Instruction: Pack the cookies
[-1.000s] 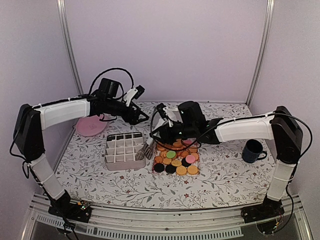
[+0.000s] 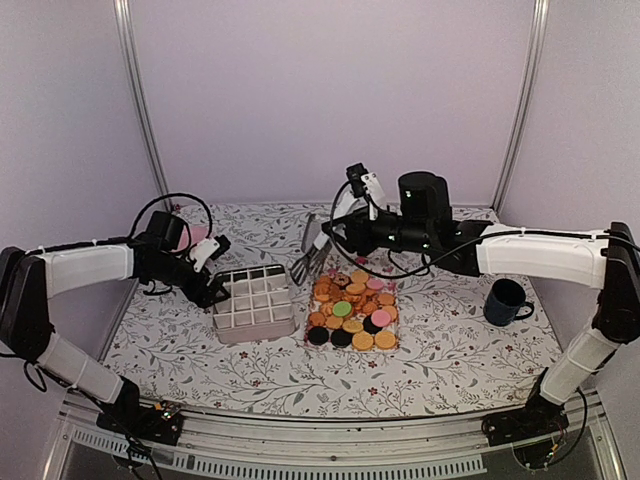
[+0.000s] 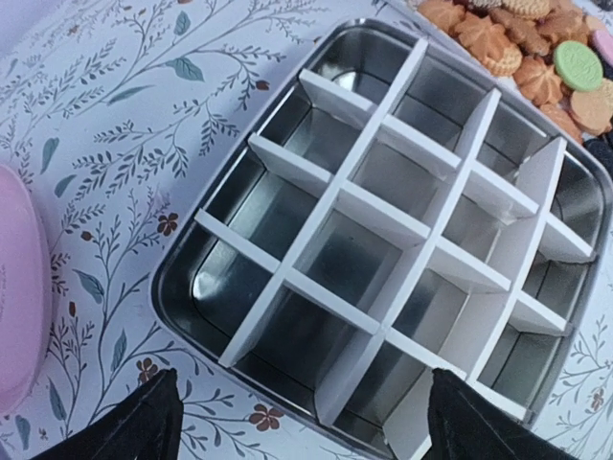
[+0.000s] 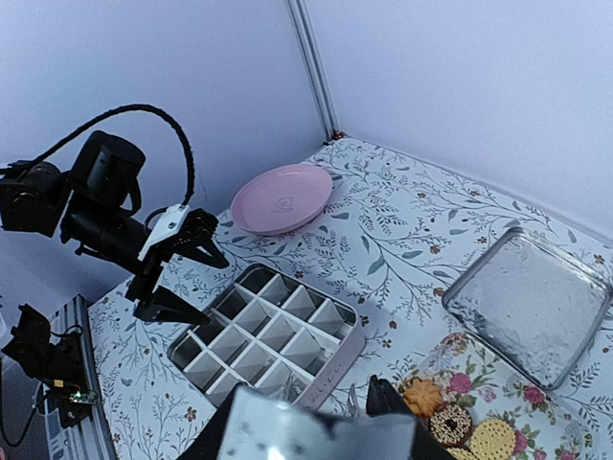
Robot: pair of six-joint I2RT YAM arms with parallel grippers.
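Observation:
A metal box with a white grid of empty compartments [image 3: 378,201] fills the left wrist view; in the top view [image 2: 250,325] it stands left of a floral tray of assorted cookies [image 2: 355,315]. My left gripper [image 2: 212,280] hovers at the box's left side, its fingers apart with nothing visible between them. My right gripper [image 2: 338,232] is raised above the back of the cookie tray, with pale, translucent tong-like pieces around its tip in the top view; its fingers are mostly hidden in the right wrist view, so its state is unclear.
A pink plate [image 4: 281,199] lies at the back left and an empty metal tray [image 4: 525,297] at the back behind the cookies. A dark mug [image 2: 505,302] stands at the right. The front of the table is clear.
My left gripper has moved left and down to the box's left side. My right gripper has risen and shifted right, away from above the box.

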